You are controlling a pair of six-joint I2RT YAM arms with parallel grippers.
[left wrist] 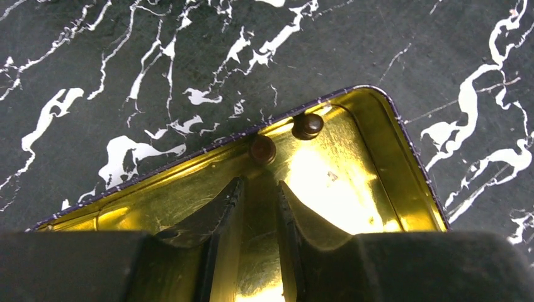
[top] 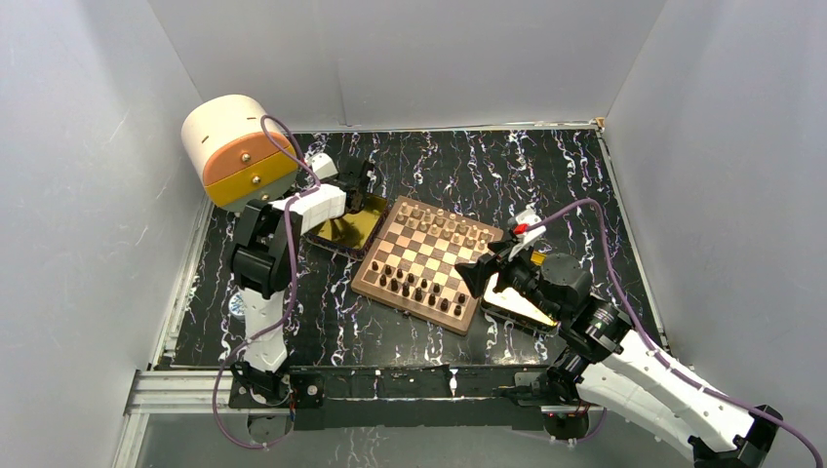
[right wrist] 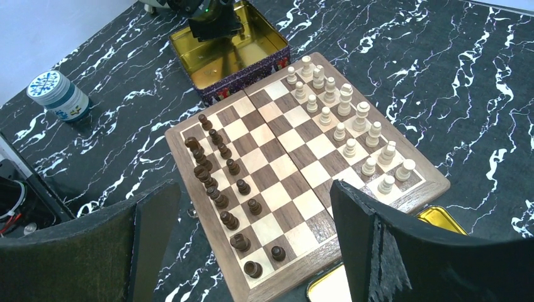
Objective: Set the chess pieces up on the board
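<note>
Two dark chess pieces [left wrist: 262,150] lie close together near a corner of the gold tin [left wrist: 403,170]. Over that tin my left gripper is part open, the gap between its fingertips empty; both pieces are just beyond the tips. On the wooden board [right wrist: 286,189], light pieces [right wrist: 345,100] stand in two rows along one side. Dark pieces [right wrist: 218,197] line the opposite side, with a wider gap in their front row before the last pawn [right wrist: 278,253]. My right gripper hangs open and empty above the board's near right corner.
A second tin [top: 522,305] sits partly under the right arm. Left of the board stands a small jar [right wrist: 58,94]. A round drawer box [top: 239,146] is at the back left, close to the left arm. Marble surface behind the board is clear.
</note>
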